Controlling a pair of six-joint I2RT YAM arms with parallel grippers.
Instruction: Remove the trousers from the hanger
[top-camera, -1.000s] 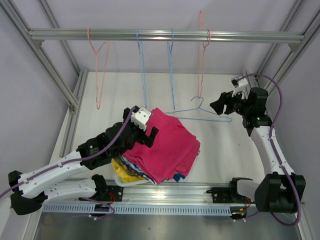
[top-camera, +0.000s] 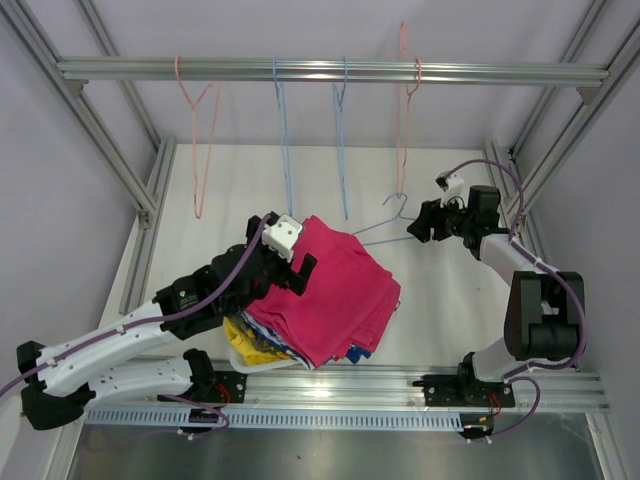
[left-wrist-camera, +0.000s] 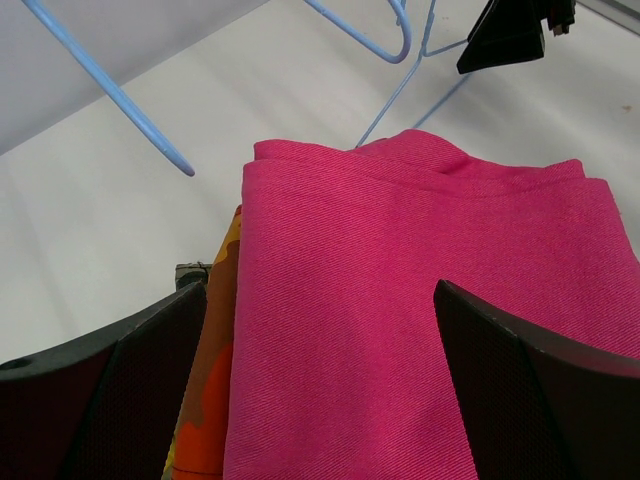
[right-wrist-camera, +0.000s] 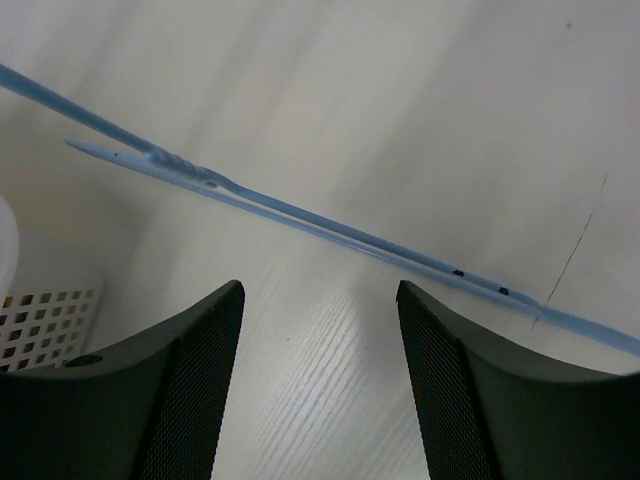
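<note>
Pink folded trousers (top-camera: 330, 285) lie on a pile of clothes in a white basket, filling much of the left wrist view (left-wrist-camera: 400, 300). My left gripper (top-camera: 289, 264) is over the pile, open, with one finger over the pink cloth and the other just past its left edge. A loose blue hanger (top-camera: 388, 241) lies right of the pile, with no garment visible on it. My right gripper (top-camera: 430, 222) is open at the hanger's right part. In the right wrist view the hanger's thin bars (right-wrist-camera: 350, 235) cross just beyond the two fingers, with nothing between them.
Pink and blue hangers hang empty from the metal rail (top-camera: 230, 68) across the top. The white basket (top-camera: 263, 365) also holds yellow and blue clothes. Bare floor (top-camera: 470, 310) lies right of the pile; frame posts line both sides.
My right arm has moved left, bringing its gripper over the loose hanger's right part. The left arm and the pile look unchanged; the hanging hangers sway slightly.
</note>
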